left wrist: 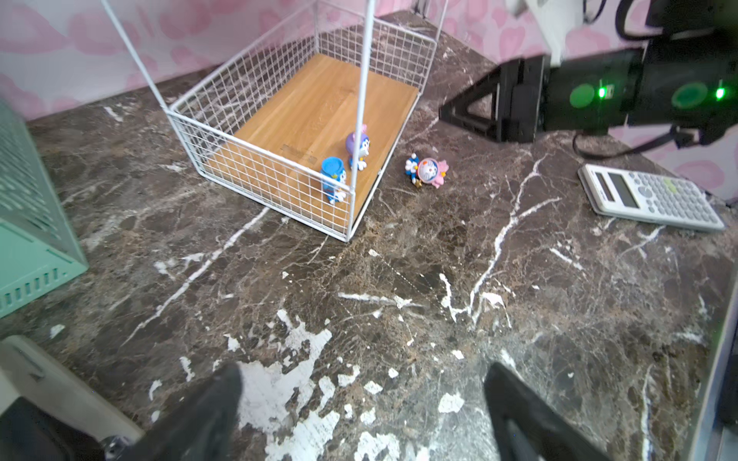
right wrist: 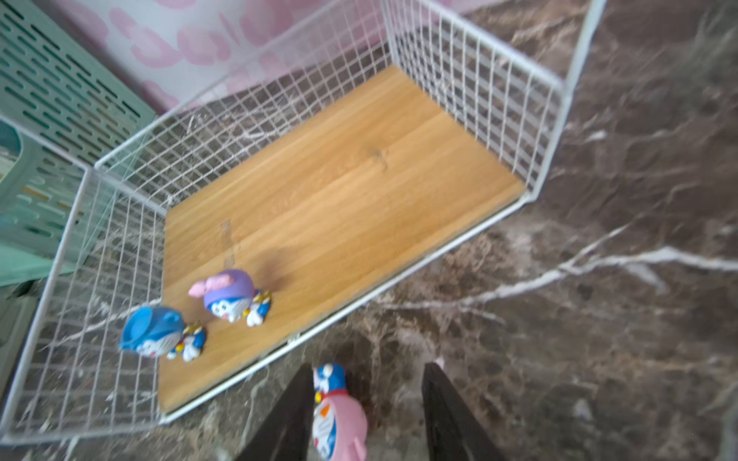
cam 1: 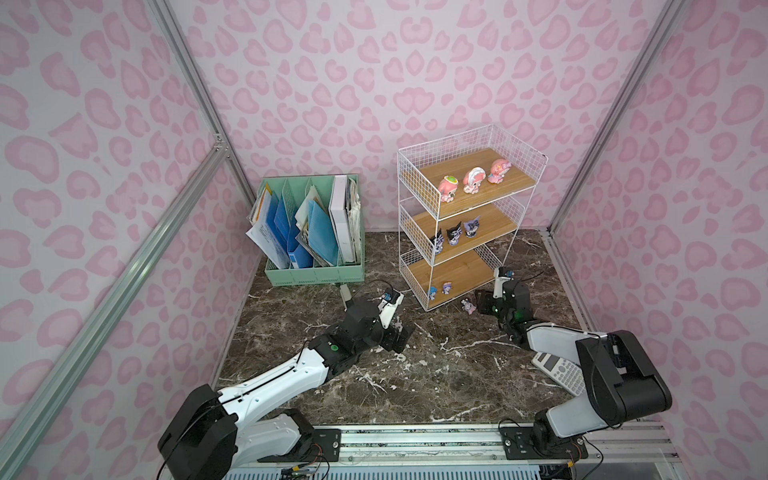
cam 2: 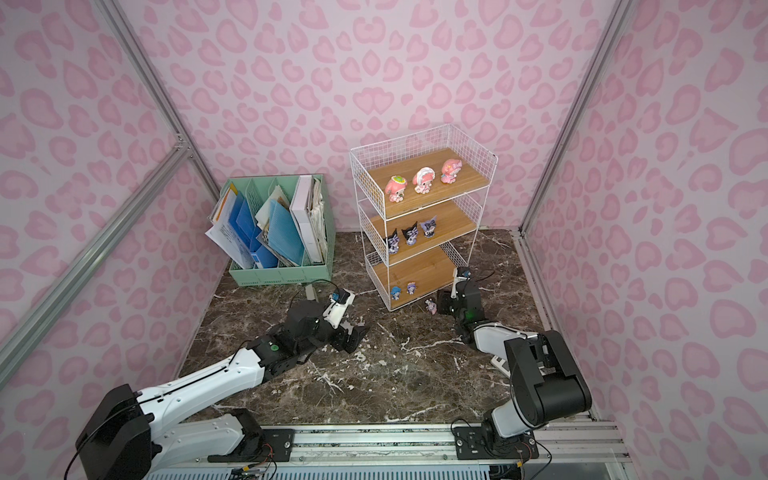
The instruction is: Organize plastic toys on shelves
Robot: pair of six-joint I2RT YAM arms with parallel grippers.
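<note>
A pink-hatted Doraemon figure lies on its side on the dark marble tabletop, just outside the bottom shelf's front edge; the left wrist view also shows this figure. My right gripper is beside it on the right, open and empty. In the right wrist view the figure appears between its fingers, not gripped. On the bottom shelf stand a blue-hatted figure and a purple-hatted figure in the left front corner. My left gripper stands open over the tabletop, holding nothing.
Three dark-hooded figures occupy the middle shelf and three pink figures the top. White wire walls and posts frame the rack. A green file box is at left, a calculator at right. Much of the bottom shelf is bare.
</note>
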